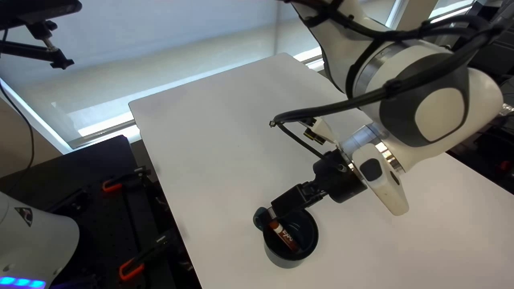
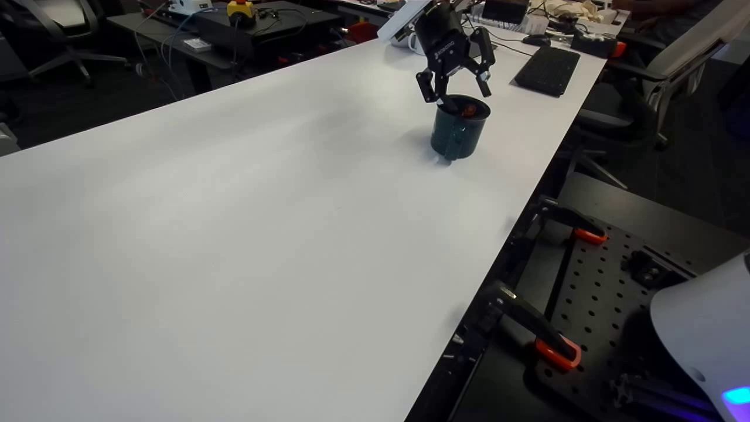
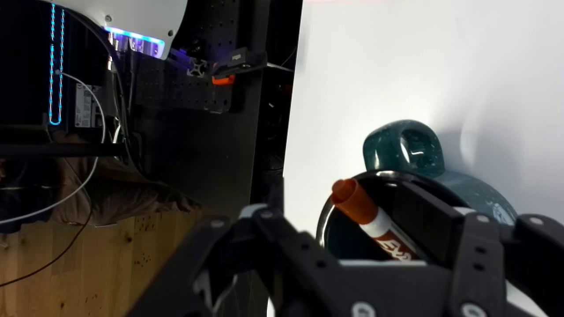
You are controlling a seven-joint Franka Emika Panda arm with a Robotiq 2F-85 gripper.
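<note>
A dark teal mug (image 1: 284, 262) stands upright on the white table, its handle (image 3: 404, 148) in plain sight in the wrist view. Inside it leans an Expo marker (image 3: 388, 232) with an orange-brown cap, the cap end near the rim. My gripper (image 2: 460, 95) is over the mug with its fingers spread apart. One finger pad (image 3: 423, 219) reaches over the mug's opening beside the marker; whether it touches the marker I cannot tell. The other finger (image 3: 275, 198) is outside the rim. The marker's lower end is hidden in the wrist view.
The white table (image 2: 281, 211) is bare around the mug. A black keyboard (image 2: 548, 70) lies at the far end in exterior view 2. Clamps with orange tips (image 2: 559, 354) grip the black board beside the table, near the mug's side.
</note>
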